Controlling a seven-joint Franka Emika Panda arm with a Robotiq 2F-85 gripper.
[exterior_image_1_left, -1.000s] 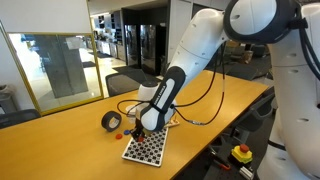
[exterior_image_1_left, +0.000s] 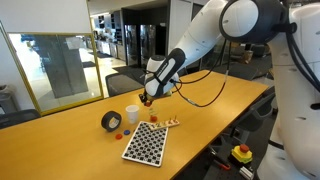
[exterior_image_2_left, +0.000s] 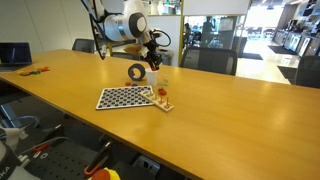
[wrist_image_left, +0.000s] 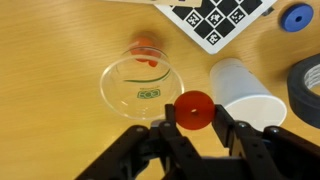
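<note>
A small round red piece (wrist_image_left: 194, 110) sits between the fingertips of my gripper, which is shut on it. Seen from the wrist, the piece hangs between a clear cup (wrist_image_left: 135, 72) and a white cup (wrist_image_left: 240, 82), close to the clear cup's rim. Inside or beneath the clear cup another reddish piece (wrist_image_left: 148, 44) shows; through the plastic I cannot tell which. In exterior view 1 the gripper (exterior_image_1_left: 147, 101) is above the table, to the right of the white cup (exterior_image_1_left: 132, 114). The held piece is too small to make out there.
A black tape roll (exterior_image_1_left: 110, 121) stands left of the cups. Nearer the front lie a black-and-white checkered board (exterior_image_1_left: 147, 145) and a light wooden strip (exterior_image_2_left: 157, 101). A blue disc (wrist_image_left: 297, 17) is beside the board. The table's left side is bare in exterior view 1.
My gripper has risen from the checkered board and travelled back across the table to the area over the cups. The board and tape roll have stayed in place.
</note>
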